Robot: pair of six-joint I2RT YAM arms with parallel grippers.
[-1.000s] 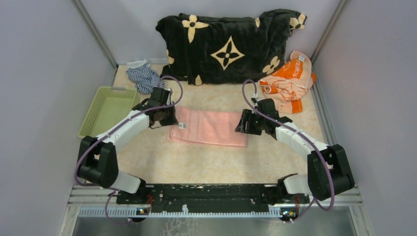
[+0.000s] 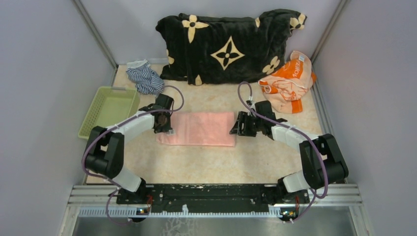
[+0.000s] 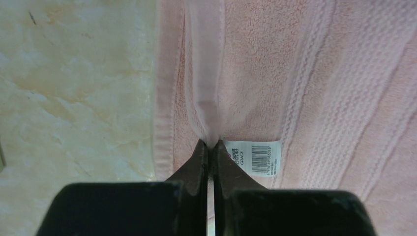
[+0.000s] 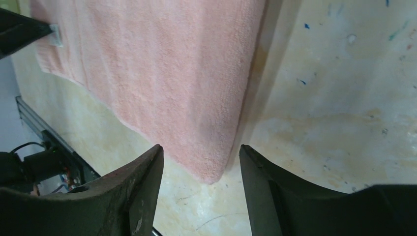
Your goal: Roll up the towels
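Note:
A pink towel (image 2: 204, 129) lies folded into a flat rectangle in the middle of the table. At its left end, my left gripper is shut, with the towel's pale hem edge (image 3: 206, 98) bunched up at its fingertips. Just right of those tips a white barcode label (image 3: 253, 157) shows on the cloth. My right gripper stands open over the towel's right end. The towel's front right corner (image 4: 211, 169) shows between its spread fingers, not gripped.
Behind sit a striped cloth (image 2: 143, 77), a large black patterned blanket (image 2: 206, 54) and an orange towel (image 2: 287, 86). A green basket (image 2: 93, 120) stands at the left. Bare table (image 2: 206, 164) lies in front of the pink towel.
The towel has slid left and straightened, and my left gripper has moved left and down with its left end. My right gripper has shifted slightly left.

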